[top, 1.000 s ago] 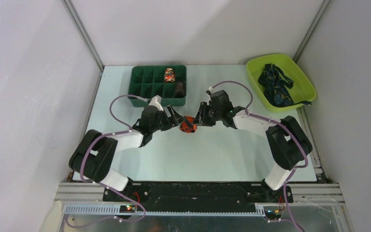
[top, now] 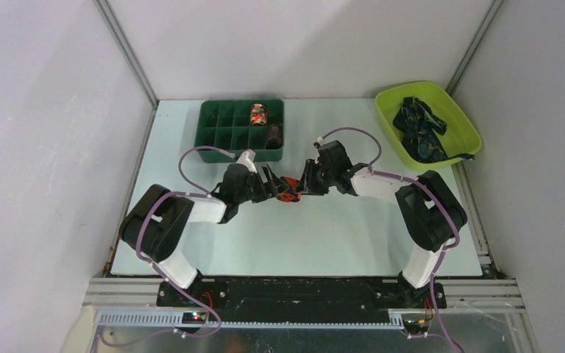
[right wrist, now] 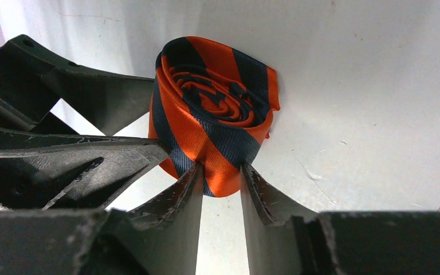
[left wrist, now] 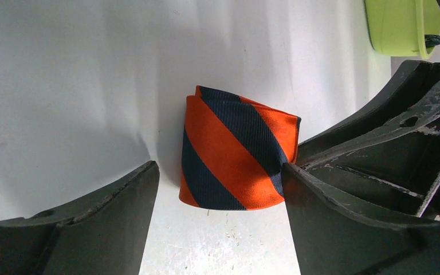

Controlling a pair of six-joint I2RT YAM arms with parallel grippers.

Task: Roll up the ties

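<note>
An orange and navy striped tie (top: 290, 197) is wound into a roll standing on edge at the table's middle. Its spiral of layers (right wrist: 220, 100) faces up in the right wrist view. My right gripper is shut on the roll's outer layer, with cloth pinched between its fingertips. From the other side comes my left gripper, part open, its fingers either side of the roll. One left finger (left wrist: 306, 192) overlaps the roll's edge; the other stands apart from it. Whether the left fingers touch the cloth, I cannot tell.
Behind the left arm sits a green divided box (top: 221, 157), with a patterned roll (top: 258, 114) and a dark roll (top: 274, 135) in its right-hand compartments. A lime basin (top: 462, 121) at the back right holds dark ties (top: 421, 132). The table's front is clear.
My left gripper has moved right, up close to the rolled tie. The right gripper has shifted slightly left onto it. The roll itself has barely moved.
</note>
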